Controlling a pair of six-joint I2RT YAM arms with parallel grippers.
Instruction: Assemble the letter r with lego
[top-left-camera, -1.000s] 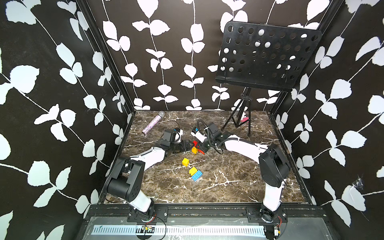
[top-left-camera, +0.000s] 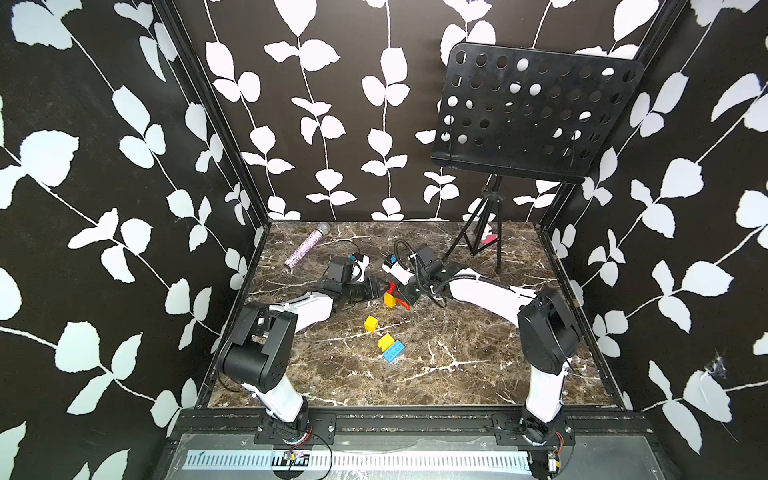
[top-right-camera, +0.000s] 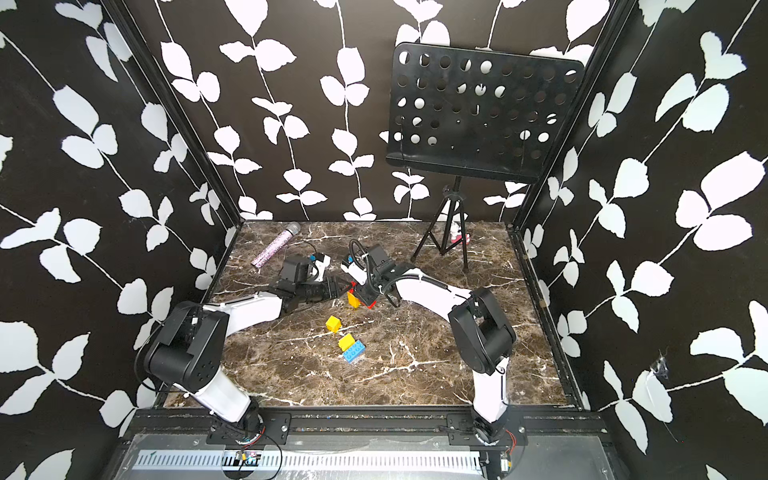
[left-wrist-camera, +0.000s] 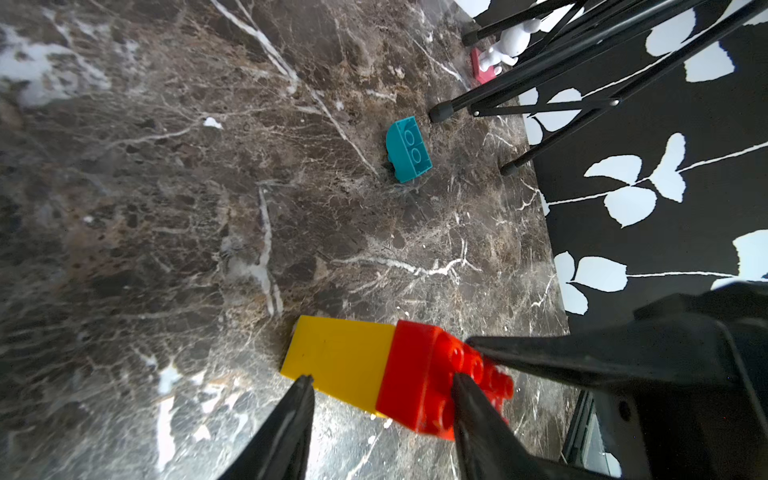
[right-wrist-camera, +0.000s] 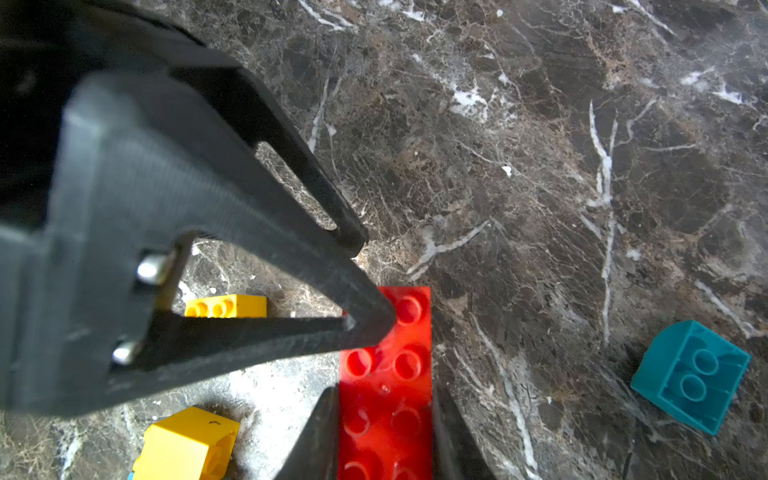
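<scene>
In the middle of the table a long red brick (right-wrist-camera: 385, 384) is held by my right gripper (top-right-camera: 360, 292), shut on it. Beside it lies a yellow brick (left-wrist-camera: 336, 356), against the red one in the left wrist view. My left gripper (top-left-camera: 376, 288) hangs at the red and yellow bricks, its fingers apart, with the yellow piece beyond them. Nearer the front lie a small yellow brick (top-left-camera: 371, 324) and another yellow brick (top-left-camera: 385, 341) beside a light blue brick (top-left-camera: 393, 351). A teal brick (left-wrist-camera: 408, 149) lies apart from the red one.
A black music stand (top-left-camera: 536, 112) stands at the back right, with a small white figure (left-wrist-camera: 512, 44) by its legs. A pink glittery microphone (top-left-camera: 305, 246) lies at the back left. The table's front and right areas are largely clear.
My left gripper has shifted slightly to the right toward the red and yellow bricks. The right arm looks unchanged.
</scene>
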